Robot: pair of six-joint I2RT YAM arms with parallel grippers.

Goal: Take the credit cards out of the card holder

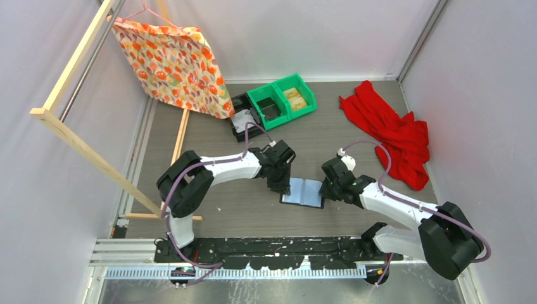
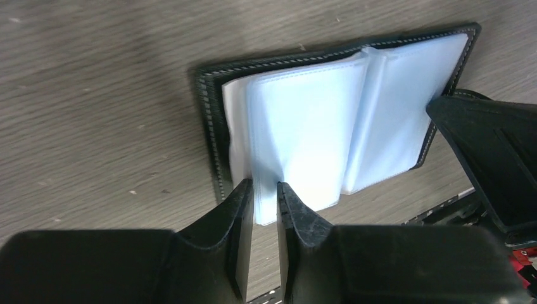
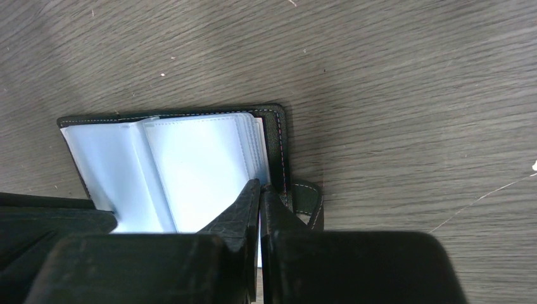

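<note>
The black card holder [image 1: 304, 192] lies spread open on the table between my two grippers, its pale bluish sleeves facing up. At its left edge, my left gripper stands slightly open, a narrow gap between its fingertips with the sleeve edge [image 2: 256, 152] showing behind them. On the opposite side, my right gripper is shut at the edge of the stacked sleeves [image 3: 254, 149], pinching the holder there. The fingers hide the exact grip. No card is seen lying loose outside the holder.
Green bins [image 1: 277, 84] and a black bin [image 1: 238, 134] stand at the back. A red cloth [image 1: 392, 136] lies to the right; a patterned cloth [image 1: 174, 69] hangs on a wooden frame at the left. Bare table surrounds the holder.
</note>
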